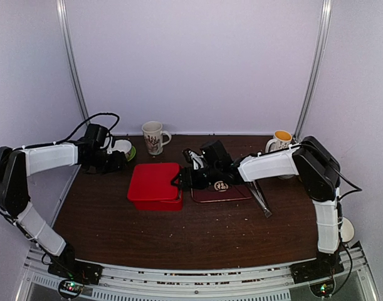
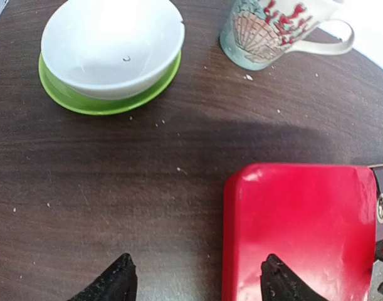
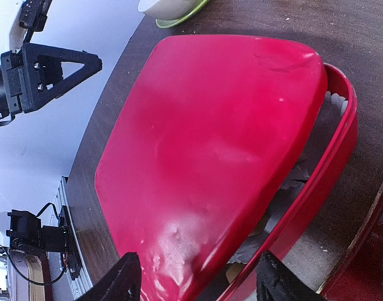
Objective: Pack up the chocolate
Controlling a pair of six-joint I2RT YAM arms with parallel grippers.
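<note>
The red box (image 1: 155, 185) sits mid-table with its lid (image 3: 197, 144) on askew; in the right wrist view a gap along one side shows the inside, with silvery and white wrapping. My right gripper is at that edge, fingers apart astride the lid edge and box rim; whether they grip cannot be seen. My left gripper stands open left of the box, nothing between its fingers.
A dark red tray (image 1: 213, 197) lies right of the box, with metal tongs (image 1: 260, 202) beside it. A white bowl (image 2: 110, 44) on a green saucer and a mug (image 1: 152, 138) stand behind; another mug (image 1: 280, 141) at back right. The front table is clear.
</note>
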